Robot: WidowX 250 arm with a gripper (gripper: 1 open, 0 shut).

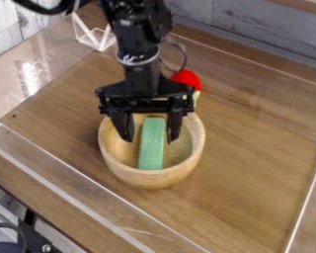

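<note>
The black gripper (150, 123) hangs over a wooden bowl (173, 170), open, its fingers reaching down at either side of a green block (151, 151) that lies lengthwise in the bowl. Behind the arm, a red round object (186, 79) with a light green part below it is partly hidden.
A clear wire-like holder (95, 30) stands at the back left of the wooden tray. The tray floor (253, 168) is free to the right and at the left, bounded by clear rims and a grey back wall.
</note>
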